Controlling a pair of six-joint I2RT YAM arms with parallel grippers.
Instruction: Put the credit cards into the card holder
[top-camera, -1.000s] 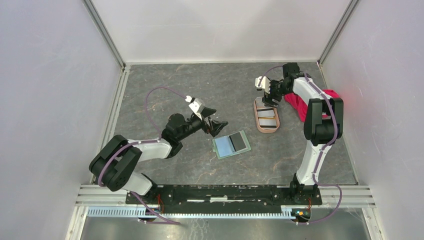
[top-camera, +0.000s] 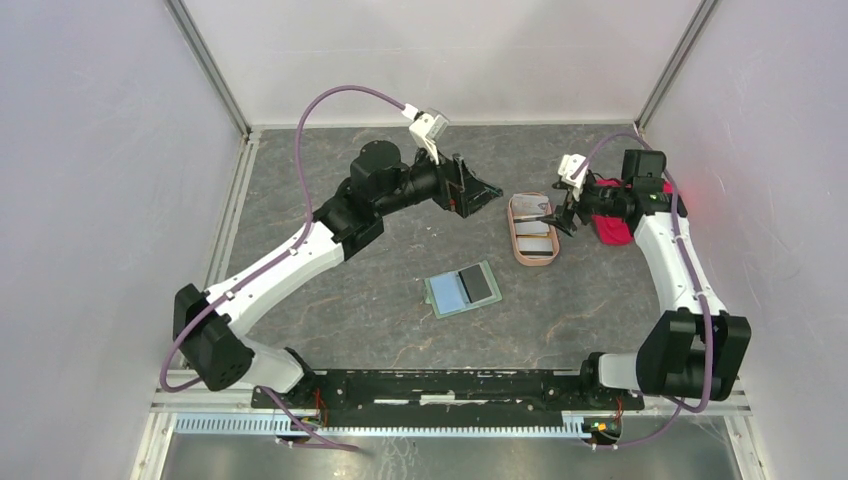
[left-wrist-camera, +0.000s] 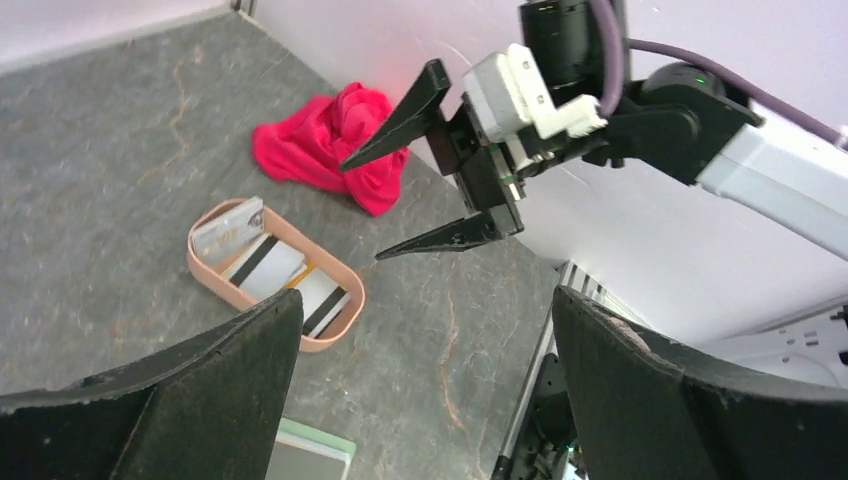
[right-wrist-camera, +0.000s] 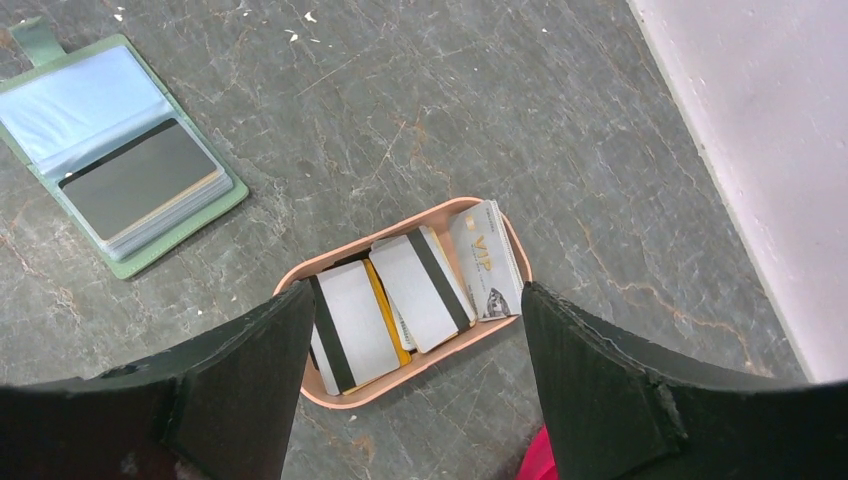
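The peach tray holds several credit cards: white ones with black stripes and a VIP card leaning in one end. A green card holder lies unfolded nearer the front, with a clear bluish sleeve on one half and a dark card on top of the other half. My left gripper hangs open left of the tray, nothing between its fingers. Over the tray's right side, raised above it, my right gripper stands open and empty, its fingers apart.
A crumpled red cloth lies right of the tray, partly behind the right arm. White walls bound the grey table on both sides. The table between holder and tray is clear.
Both arms have risen. My left gripper has moved to the right and away from the front. My right gripper has drawn off to the right of the tray. Tray and holder have stayed put.
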